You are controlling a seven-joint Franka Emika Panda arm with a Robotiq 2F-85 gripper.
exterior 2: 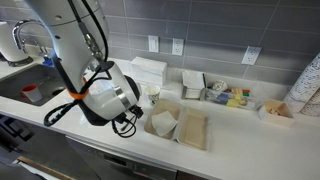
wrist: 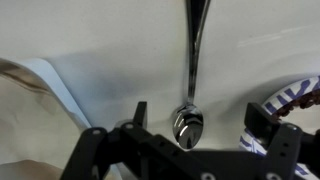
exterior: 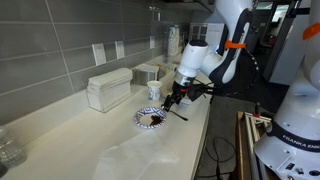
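Note:
In the wrist view a metal spoon (wrist: 188, 126) with a dark handle lies on the white counter, its bowl towards my gripper. The fingers stand wide open, with the spoon's bowl showing in the gap between the fingertips, and nothing is held. A plate (wrist: 250, 141) with a blue-and-white rim, holding something dark reddish-brown, is beside the right finger. From the first exterior view, my gripper (exterior: 177, 98) hangs over the counter just right of the patterned plate (exterior: 139, 118), and part of the spoon (exterior: 179, 116) shows below it.
An open cardboard box (exterior 2: 163, 104) and a second shallow box (exterior 2: 194, 130) sit beside the arm. White containers (exterior: 110, 90) and a cup (exterior: 154, 91) stand along the wall. A translucent sheet (exterior: 135, 158) covers part of the near counter.

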